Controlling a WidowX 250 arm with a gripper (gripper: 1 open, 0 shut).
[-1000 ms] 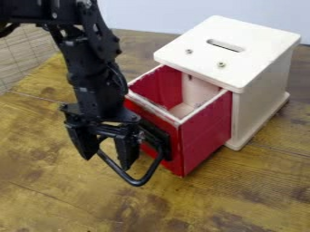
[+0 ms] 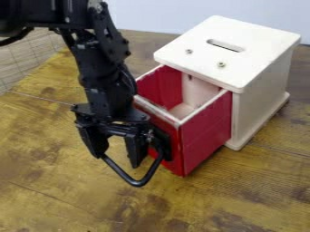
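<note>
My black gripper (image 2: 121,136) hangs low at the front of a red drawer (image 2: 206,131), beside a curved black handle (image 2: 133,177) on the drawer's front. Whether the fingers are open or shut on the handle is hard to make out. The drawer is pulled out from a white wooden box (image 2: 255,100) with a slot and two screws on top; its pale inside shows as empty where visible.
The wooden table (image 2: 72,199) is clear at the front and left. A pale wall stands behind, with a tiled surface (image 2: 31,59) at the far left.
The arm and gripper have shifted very slightly; the drawer and box look unchanged.
</note>
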